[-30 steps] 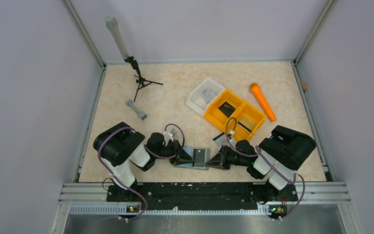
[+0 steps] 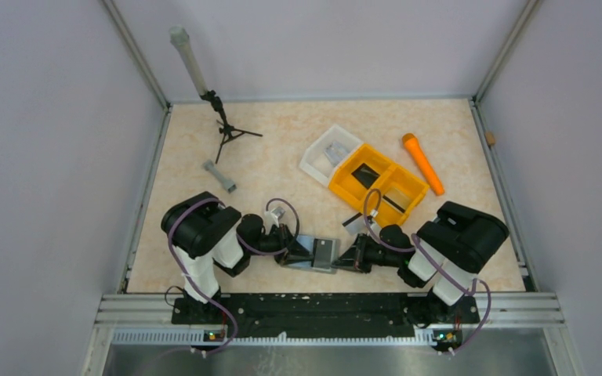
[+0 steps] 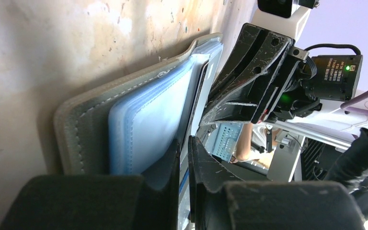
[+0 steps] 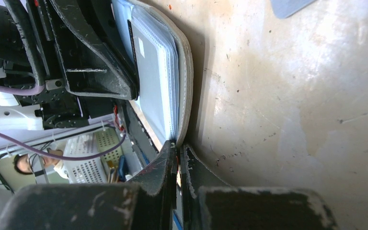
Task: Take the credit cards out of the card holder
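The grey card holder (image 2: 324, 254) lies opened flat near the table's front edge, its clear bluish sleeves (image 3: 146, 115) stacked on the cover. My left gripper reaches over the sleeves from the left. A narrow gap shows between its fingertips, with the sleeve edge running into it; whether they grip it is unclear. At the holder's right edge, my right gripper is shut on the thin border of the holder. A grey card (image 4: 149, 81) with a dark edge shows in the upper sleeve. Just behind the right gripper, a pale card (image 2: 354, 223) lies on the table.
A box with a white part (image 2: 313, 166) and an orange part (image 2: 351, 160) stands behind the right arm, with several flat things inside. An orange microphone (image 2: 423, 164), a grey tool (image 2: 219, 176) and a small tripod (image 2: 226, 130) stand clear. The table's back left-centre is free.
The left arm's upper part is slightly further right than about a second ago, while its gripper is still over the holder. The right arm and the holder look unchanged.
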